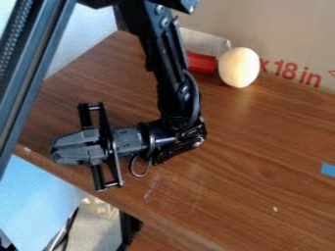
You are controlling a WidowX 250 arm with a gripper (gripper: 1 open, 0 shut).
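A black robot arm reaches down from the top of the camera view and bends toward the left, over the table's near-left edge. Its gripper [98, 146] is turned sideways at the lower left; whether its fingers are open or shut is hard to tell from this angle. A white egg-shaped object [238, 67] stands at the back, beside a red object [202, 63] and a pale cylinder [210, 41], both partly behind the arm.
The wooden table [262, 157] is clear on the right, apart from a small blue tape piece [328, 169]. A cardboard panel [295, 39] bounds the back. A metal rail [26, 69] runs along the left.
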